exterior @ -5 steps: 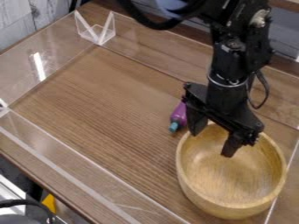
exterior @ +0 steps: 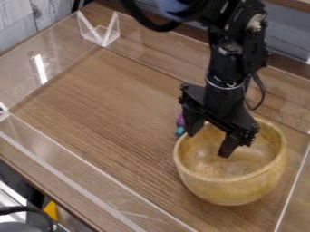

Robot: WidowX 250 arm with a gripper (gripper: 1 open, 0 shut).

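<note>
The black arm hangs down from the top right, its gripper (exterior: 216, 127) open at the rim of a large tan bowl (exterior: 227, 186), with the fingers reaching down over the bowl's back part. Just left of the gripper, a small purple and teal object (exterior: 180, 122) lies on the wooden table, partly hidden by the gripper and bowl.
The wooden table (exterior: 97, 127) is clear across its left and middle. A clear, V-shaped plastic piece (exterior: 100, 27) stands at the back left. A grey ledge runs along the back, and the table's edge lies at the lower left.
The bowl has shifted left, closer to the purple object, which is now more hidden. The gripper has moved slightly left with it.
</note>
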